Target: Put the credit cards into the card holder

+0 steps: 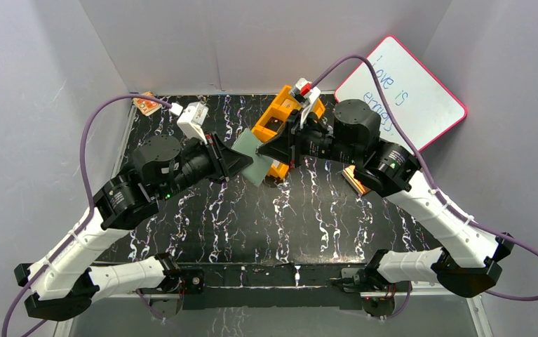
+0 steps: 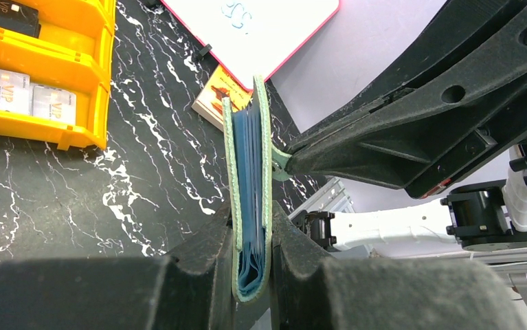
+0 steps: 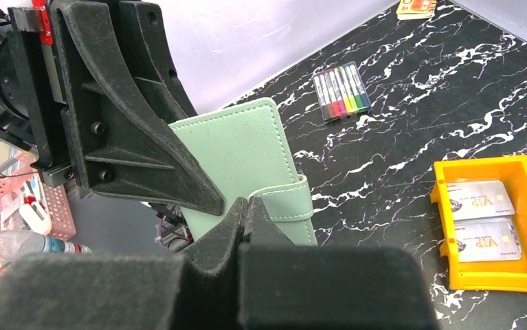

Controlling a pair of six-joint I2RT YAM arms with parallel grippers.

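Note:
The mint-green card holder (image 1: 255, 170) is clamped upright in my left gripper, whose fingers press its two covers. Its blue inner sleeves show edge-on between the covers in the left wrist view. A strap (image 3: 284, 201) with a rounded end crosses the holder's edge. Right at this strap is my shut right gripper; whether the strap is pinched between its tips, I cannot tell. Silvery VIP credit cards (image 2: 5, 91) lie in two stacks in a yellow bin (image 2: 99, 110), apart from both grippers.
Another yellow compartment holds a black card box (image 2: 14, 17). A set of coloured markers (image 3: 341, 91) lies on the dark marble table. The whiteboard (image 1: 402, 95) leans at the back right, with a small orange box (image 1: 355, 180) near it. Open table lies in front.

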